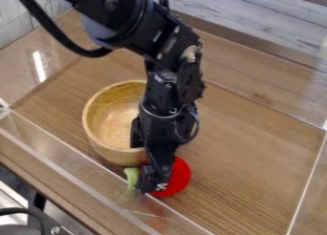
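My black gripper (156, 178) hangs low at the near edge of the table, its fingertips down on a red round object (177, 181) with a green stem (132, 177). The fingers overlap the red object's left part; whether they grip it is hard to tell. Behind the arm sits a yellow bowl (105, 119), partly hidden by the gripper.
The wooden table (250, 172) is clear to the right and at the back. A clear transparent edge runs along the front left, with dark cables beyond it at the lower left.
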